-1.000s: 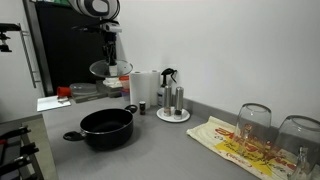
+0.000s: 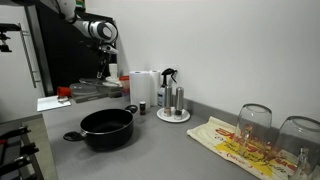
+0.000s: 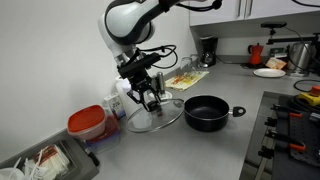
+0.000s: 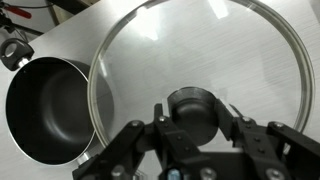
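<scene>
My gripper is shut on the black knob (image 4: 192, 110) of a glass lid with a metal rim. In exterior view 2 the glass lid (image 3: 143, 123) hangs in the air beside the black pot, slightly tilted. The black pot (image 2: 107, 128) sits uncovered on the grey table, its two handles out to the sides. From the wrist, the pot (image 4: 45, 112) shows at the left, with the lid's rim overlapping its right edge. In exterior view 1 the lid (image 2: 98, 88) is seen behind the pot, nearly edge-on.
Bottles and shakers stand on a white plate (image 2: 173, 115) beyond the pot. Two upturned glass jars (image 2: 253, 125) rest on a yellow cloth (image 2: 225, 140). A red-lidded container (image 3: 86, 122) and a dish rack (image 3: 48, 160) lie on the lid's far side. The front table is clear.
The arm has moved down in exterior view 1, carrying the lid with it. The lid now hangs lower than before; the pot has stayed put.
</scene>
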